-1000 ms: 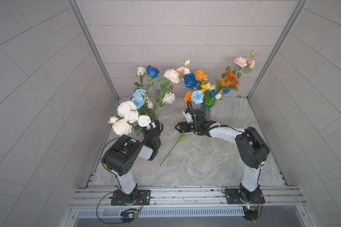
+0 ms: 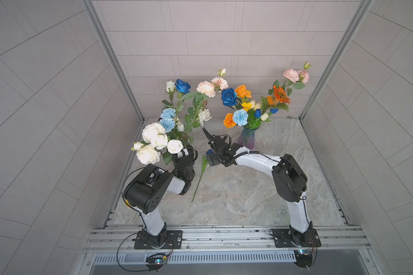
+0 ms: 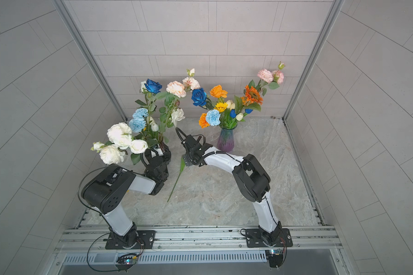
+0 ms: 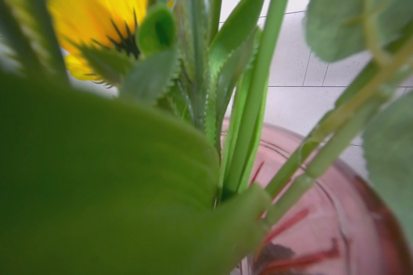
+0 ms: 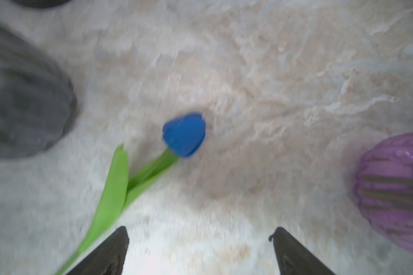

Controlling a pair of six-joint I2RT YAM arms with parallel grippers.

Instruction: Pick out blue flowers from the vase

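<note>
A blue tulip (image 5: pixel 184 133) with a green stem (image 2: pixel 197 183) lies loose on the table; my right gripper hangs over it, open and empty, fingertips apart. My left gripper (image 2: pixel 183 151) is down among the stems at the left vase's neck; its fingers and whatever is between them are hidden in the left wrist view. The left bouquet holds a blue rose (image 2: pixel 182 85) and light blue carnations (image 2: pixel 167 120). The right vase (image 2: pixel 247 139) holds another blue rose (image 2: pixel 228 97), a light blue carnation (image 2: pixel 240 117) and blue tulips (image 2: pixel 258 113) among other flowers.
The table (image 2: pixel 284 142) is bare to the right of the right vase and across much of the front middle. White roses (image 2: pixel 149 153) overhang the left arm. Tiled walls close in the back and both sides.
The right gripper moved left, above the loose tulip, whose stem shifted. The pale flowers at the top middle swayed. The left arm looks unchanged.
</note>
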